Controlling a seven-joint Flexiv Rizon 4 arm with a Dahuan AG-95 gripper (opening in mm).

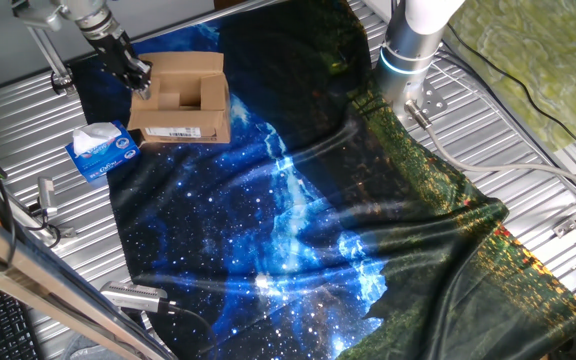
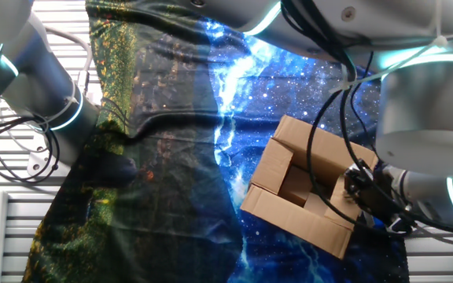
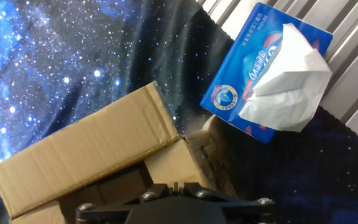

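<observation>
An open cardboard box point(image 1: 181, 120) stands on the dark, starry cloth, its flaps raised or folded outward and its visible inside bare. At the box's left end in the first exterior view is my gripper point(image 1: 145, 92), its tips against or just over the end flap. From the opposite side, the second exterior view has the gripper point(image 2: 352, 185) at the box's right-hand flap point(image 2: 341, 196). In the wrist view the fingertips meet at the bottom centre, so the gripper looks shut. Directly behind them is a short cardboard flap point(image 3: 171, 165); whether any cardboard is pinched is hidden.
A blue tissue box point(image 1: 103, 160) with a white tissue sticking out sits close beside the carton, near the cloth's edge. Wrinkled cloth point(image 1: 268, 230) spreads clear across the middle. My own arm's base point(image 1: 405, 75) rises at the back right. A power adapter point(image 1: 133, 295) lies at the front left.
</observation>
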